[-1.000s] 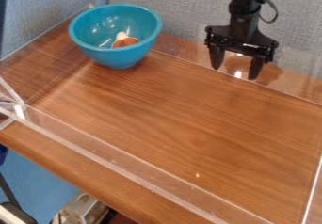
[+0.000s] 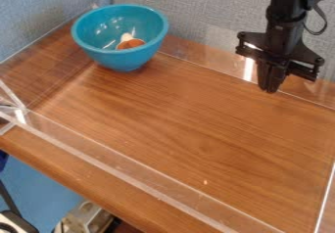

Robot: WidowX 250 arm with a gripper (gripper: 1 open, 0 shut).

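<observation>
My gripper (image 2: 271,81) hangs at the upper right over the back of the wooden table, its black fingers close together and pointing down, with nothing visible between them. At the upper left a teal bowl (image 2: 102,55) holds a small orange item (image 2: 129,44) and a white piece (image 2: 125,37).
The wooden table (image 2: 170,144) is bare across its middle and front, bordered by clear edging. Grey padded walls stand at the back and left. Some metal hardware (image 2: 86,217) sits below the front left edge.
My gripper has moved right and toward the camera, appearing larger. Its fingers, spread apart a second ago, have closed together. The bowl and its contents have stayed put.
</observation>
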